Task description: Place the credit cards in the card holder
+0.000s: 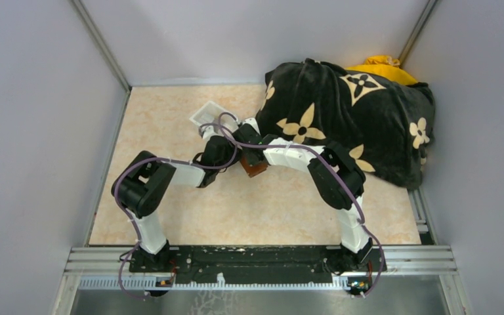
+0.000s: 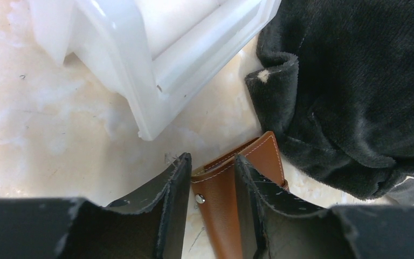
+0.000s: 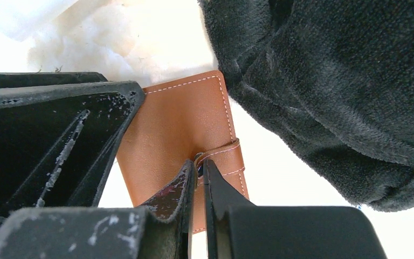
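Observation:
A brown leather card holder [image 1: 254, 168] with pale stitching shows partly beneath the grippers in the top view. In the left wrist view, the mouth of the card holder [image 2: 223, 162] crosses the gap of my left gripper, which stands part open; its right finger overlaps the leather. My right gripper has its fingers close together at the strap of the card holder [image 3: 180, 121]; whether they pinch it cannot be told. A dark left-gripper finger [image 3: 99, 118] reaches the holder's upper left edge. I can make out no credit card.
Close by at the back left is a white tray [image 2: 135, 65], also in the top view as a white tray [image 1: 203, 114]. A dark plush cloth [image 1: 341, 125] lies beside the holder to the right. The front of the table [image 1: 256, 216] is clear.

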